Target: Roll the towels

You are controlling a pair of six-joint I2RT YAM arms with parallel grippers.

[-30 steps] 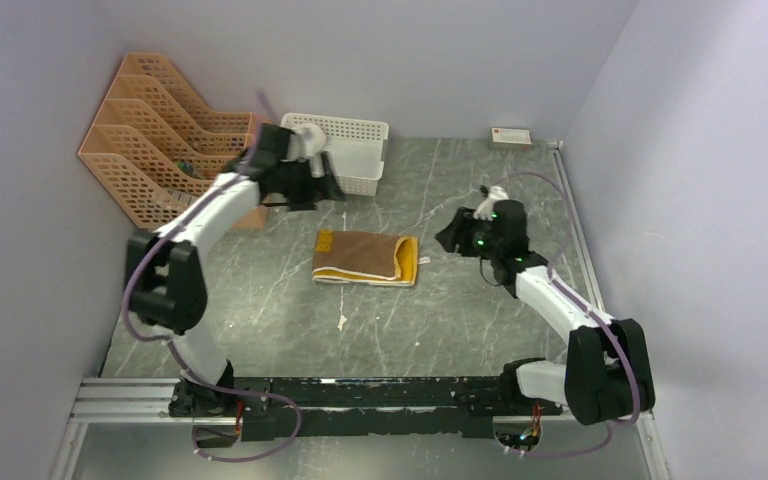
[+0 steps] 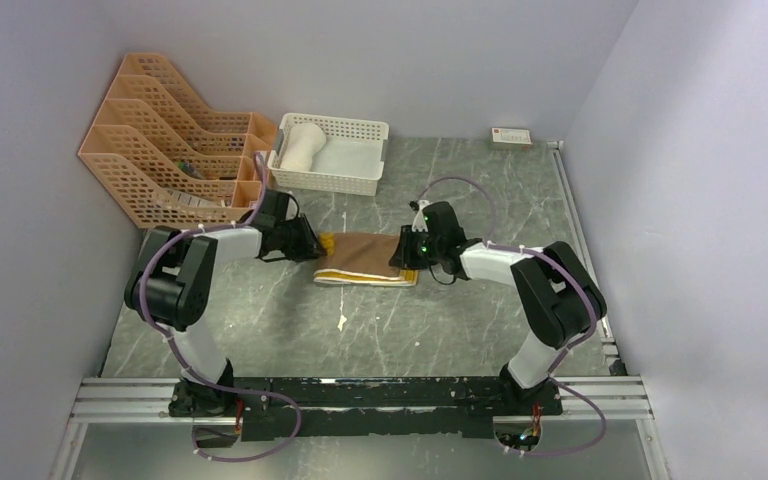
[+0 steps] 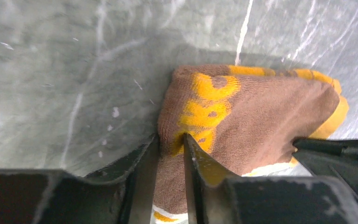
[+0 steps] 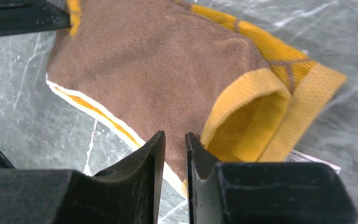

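Observation:
The brown towel (image 2: 362, 252) lies folded on the grey tabletop, with yellow trim and a white border along its front. At its left end, my left gripper is partly open, with the towel's yellow-marked edge (image 3: 209, 109) between and below its fingers. My right gripper is shut on the towel's right end, brown cloth between its narrow-set fingers. Beside them, a yellow-edged fold (image 4: 256, 88) bulges up. How deep the cloth sits in either gripper is hidden.
A white basket (image 2: 350, 184) holding a rolled pale towel (image 2: 304, 146) stands behind. Left of it is a tan tiered rack (image 2: 165, 145). A small box (image 2: 510, 137) sits at the back right. The tabletop (image 2: 360, 340) in front is clear.
Both arms have come in and down to the towel's two ends. The left came from near the basket, the right from the right side. Most recently, the right gripper shifted left, down and slightly frontward.

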